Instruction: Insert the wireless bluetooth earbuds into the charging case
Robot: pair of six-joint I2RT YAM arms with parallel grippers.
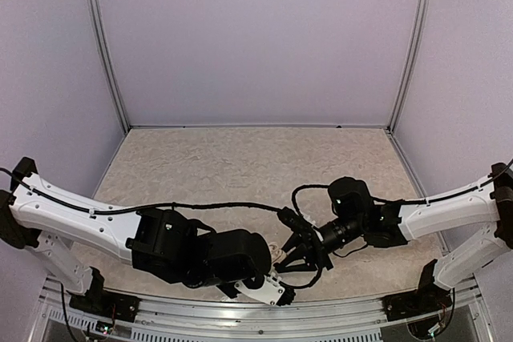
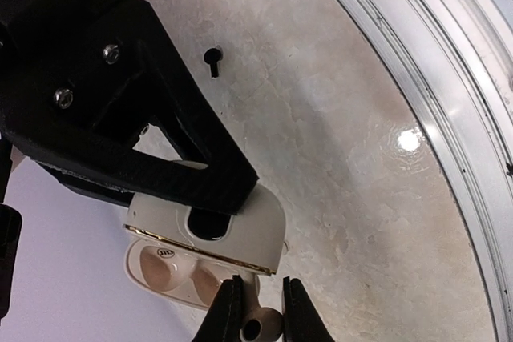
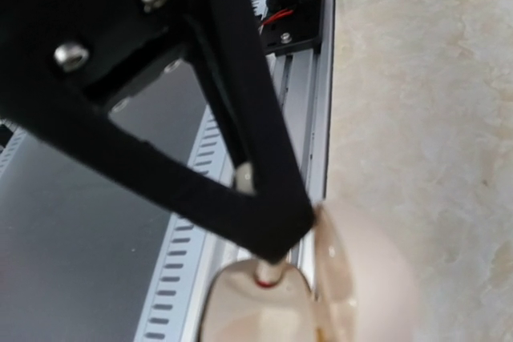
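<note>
The cream charging case [image 2: 255,218], gold-rimmed and with its lid swung open, is held up by my right gripper [image 1: 286,261], whose dark finger crosses its outer side in the left wrist view. My left gripper is shut on a small earbud [image 2: 264,324], whose stem points toward the case. In the right wrist view a dark left finger [image 3: 280,226] comes down over the glossy case interior [image 3: 260,310]; a pale stem with a red ring shows under its tip. How deep the earbud sits cannot be told. The right fingertips are hidden there.
A small black object [image 2: 212,60] lies on the marbled tabletop [image 1: 256,158]. The metal rail [image 1: 313,306] runs along the front edge, close under both grippers. Behind them the table is clear.
</note>
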